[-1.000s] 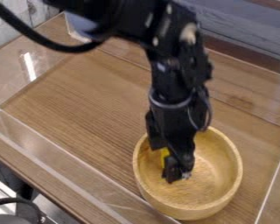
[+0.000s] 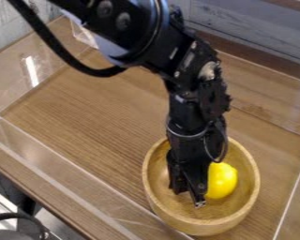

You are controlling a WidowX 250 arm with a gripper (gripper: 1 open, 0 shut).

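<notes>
A wooden bowl (image 2: pixel 168 211) sits at the lower middle of the table. A yellow object (image 2: pixel 223 182), rounded, lies in the right part of the bowl. My black gripper (image 2: pixel 190 193) reaches down into the bowl just left of the yellow object, its fingers shut. I see nothing clearly held between them; the arm hides part of the bowl.
The wooden table (image 2: pixel 78 114) is clear to the left of the bowl. A pale wall stands along the back. A black cable shows at the lower left edge.
The yellow object has moved from the bowl's left side to its right side. My gripper, already down in the bowl earlier, now points down to the left of the yellow object.
</notes>
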